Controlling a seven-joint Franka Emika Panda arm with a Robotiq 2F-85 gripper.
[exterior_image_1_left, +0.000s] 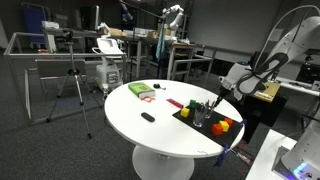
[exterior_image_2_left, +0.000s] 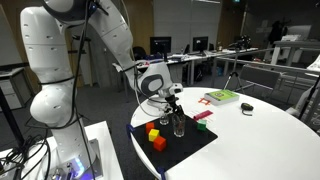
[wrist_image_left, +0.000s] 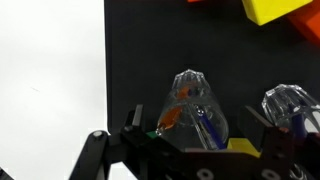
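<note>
My gripper stands open above a black mat, with its dark fingers (wrist_image_left: 134, 125) to either side of a clear glass (wrist_image_left: 190, 103) in the wrist view. Something orange and a blue stick show inside that glass. Whether the fingers touch it, I cannot tell. Just right of it is a second clear glass (wrist_image_left: 288, 103), also with something blue in it. In exterior view 2 the gripper (exterior_image_2_left: 177, 108) is close over a glass (exterior_image_2_left: 179, 126) on the mat.
Yellow (wrist_image_left: 264, 9) and orange-red blocks (wrist_image_left: 307, 20) lie on the mat near the glasses. A green block (exterior_image_2_left: 203, 115) and a red object (exterior_image_2_left: 205, 100) are farther off. Much of the white round table (exterior_image_1_left: 145, 115) is clear; a green box (exterior_image_1_left: 141, 90) sits at its far side.
</note>
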